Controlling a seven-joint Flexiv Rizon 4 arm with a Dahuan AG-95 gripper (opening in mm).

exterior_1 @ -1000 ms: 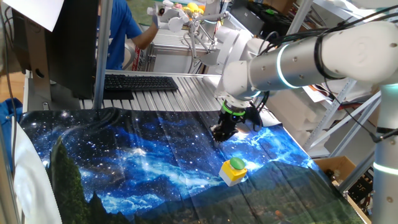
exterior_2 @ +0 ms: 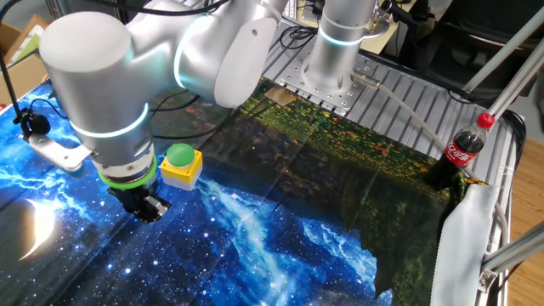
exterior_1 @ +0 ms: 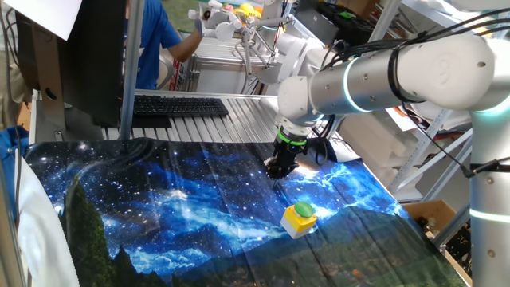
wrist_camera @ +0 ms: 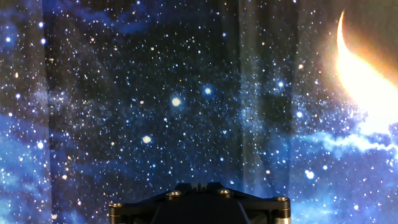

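Note:
A green-domed button on a yellow and white box point(exterior_1: 299, 221) sits on the starry cloth point(exterior_1: 199, 203), and the same button point(exterior_2: 181, 166) shows beside the arm in exterior view 2. My gripper point(exterior_1: 279, 169) hangs above the cloth, apart from the button and on its keyboard side. Its black fingers point down in exterior view 2, where the gripper point(exterior_2: 153, 212) is clear of the box. At the bottom of the wrist view the gripper has its tips together, with nothing visible between them. Only cloth lies ahead of it there; the button is out of that view.
A cola bottle point(exterior_2: 461, 151) stands at the table's edge, near a white panel point(exterior_2: 464, 246). The keyboard point(exterior_1: 180, 106) rests on the slatted metal surface behind the cloth. A metal post point(exterior_1: 131, 72) rises near the monitor. Much of the cloth is bare.
In exterior view 1 my gripper has shifted a little to the left, and its wrist has turned slightly. The button has stayed in place.

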